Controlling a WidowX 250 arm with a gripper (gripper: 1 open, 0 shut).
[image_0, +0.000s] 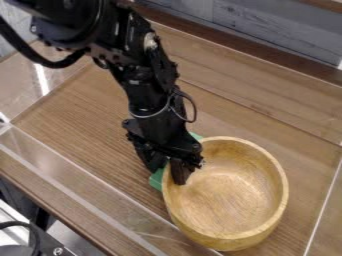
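Note:
My black gripper reaches down from the upper left to the left rim of a round, pale wooden bowl. A green object lies beside the bowl's left side, partly under the gripper and mostly hidden by it and the bowl. The fingertips are dark and crowded against the rim, so whether they are shut on anything is unclear.
The wooden table is otherwise clear to the left and behind the bowl. A clear edge strip runs along the near left, with cables below it. A grey plank wall stands at the back.

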